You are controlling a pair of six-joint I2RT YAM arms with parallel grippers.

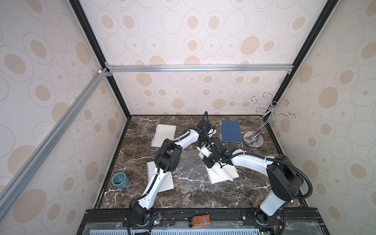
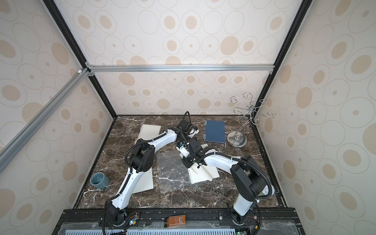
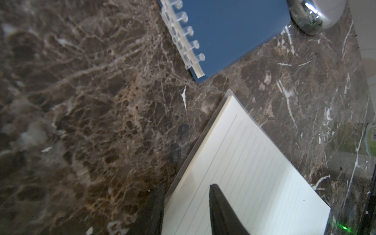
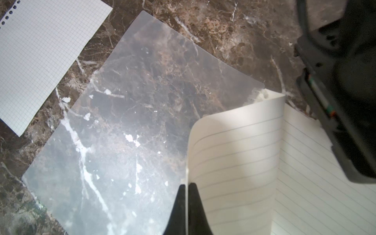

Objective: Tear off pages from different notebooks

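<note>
An open lined notebook point(image 1: 217, 176) lies at the center-right, its clear cover point(image 4: 125, 78) spread out to the left. In the right wrist view my right gripper is shut on the lifted, curling top page point(image 4: 235, 148), pinched at its edge. In the left wrist view my left gripper stands part open over the notebook's upper corner point(image 3: 235, 164), nothing seen held. Other notebooks: a blue one point(image 1: 230, 131) at the back right, a cream one point(image 1: 163, 135) at the back left, a grid pad point(image 4: 47, 54) under my left arm.
A chrome stand point(image 1: 253, 139) stands at the back right and a teal mug point(image 1: 120, 180) at the front left. The two wrists are very close together at the center.
</note>
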